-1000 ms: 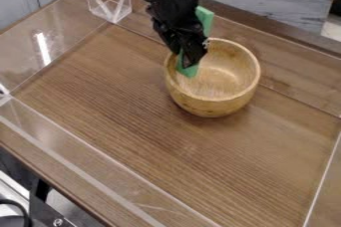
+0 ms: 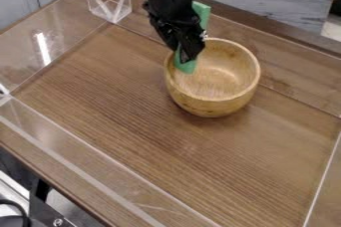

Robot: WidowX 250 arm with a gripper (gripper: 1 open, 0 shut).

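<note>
My black gripper reaches down from the top of the camera view to the left part of a tan oval bowl. It is shut on a green object, held upright at the bowl's left inside. The arm partly hides this object, and its lower end is in the bowl.
A clear plastic V-shaped piece stands at the back left. The wooden table is bare in front and to the right, with a pale board along the back.
The gripper and arm have shifted very slightly, with the gripper a little higher. The bowl stays in place.
</note>
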